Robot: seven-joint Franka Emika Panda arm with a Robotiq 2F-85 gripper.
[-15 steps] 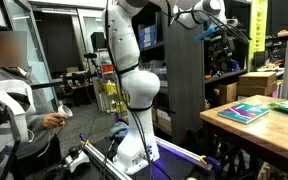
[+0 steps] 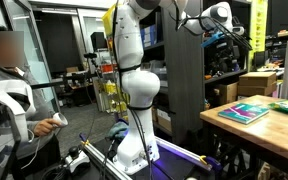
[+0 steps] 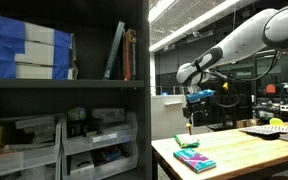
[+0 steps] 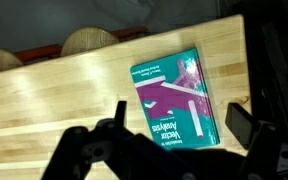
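Observation:
A teal and magenta book, its cover reading "Vector Analysis" (image 4: pixel 171 100), lies flat on the light wooden table (image 4: pixel 84 85). In exterior view 1 this book (image 2: pixel 244 113) rests near the table's edge, and in exterior view 2 the book (image 3: pixel 194 159) is close to the front. High above the tabletop hangs my gripper, open and empty. From above, the book shows between and beyond its dark fingers, well apart from them.
Further along the table lies a green book or pile (image 3: pixel 178 142). A dark perforated item (image 3: pixel 264 130) is at the far right. Dark shelving (image 3: pixel 64 95) stands beside the table. A person (image 2: pixel 24 110) sits at the left, and much of the tabletop is bare.
Over the last second the arm's upper part and gripper have shifted slightly in exterior view 1. The person's hand has moved a little. The book has stayed in place.

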